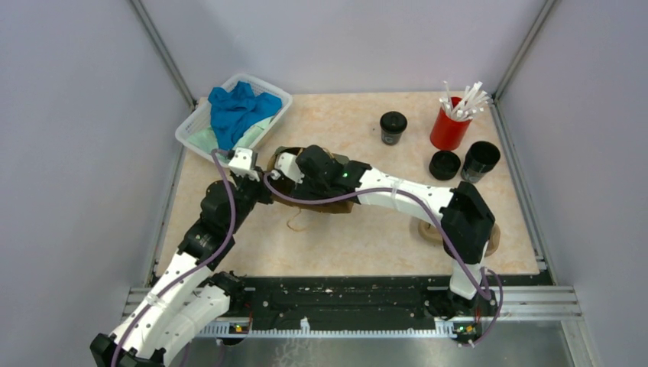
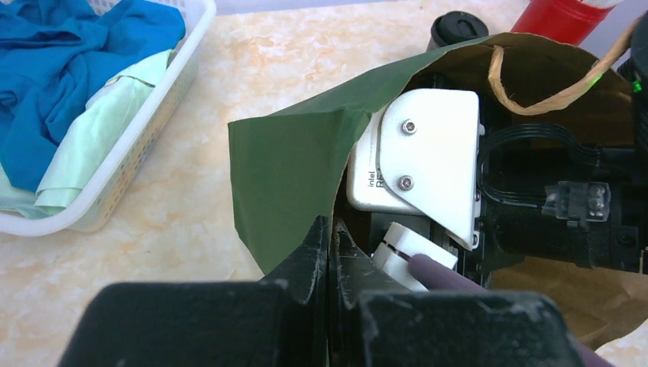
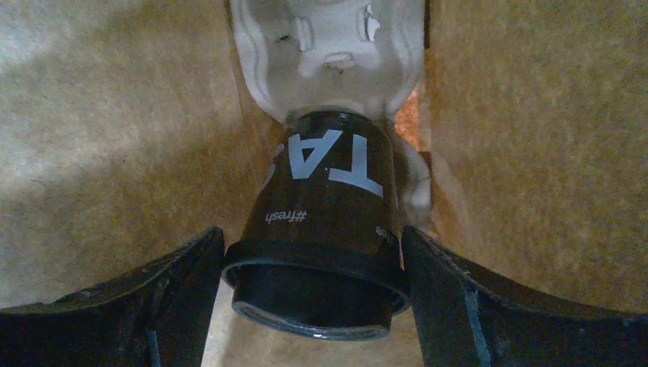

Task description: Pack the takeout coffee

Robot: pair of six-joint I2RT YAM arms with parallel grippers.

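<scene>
The green-and-brown paper bag [image 2: 286,183] stands mid-table. My left gripper is shut at its left side, the bag's edge running up from between its fingertips. My right gripper reaches inside the bag, mostly hidden from above. In the right wrist view its fingertips [image 3: 313,248] are open either side of a black cup [image 3: 321,191] with white lettering, which they hold above a grey carton holder [image 3: 328,38] in the bag.
A basket [image 1: 272,126] with cloths is back left. At back right are a lidded cup [image 1: 392,128], red straw holder [image 1: 445,130], black lid [image 1: 444,165] and tumbler [image 1: 480,160]. A brown tray [image 1: 430,231] is under the right arm. The front middle is clear.
</scene>
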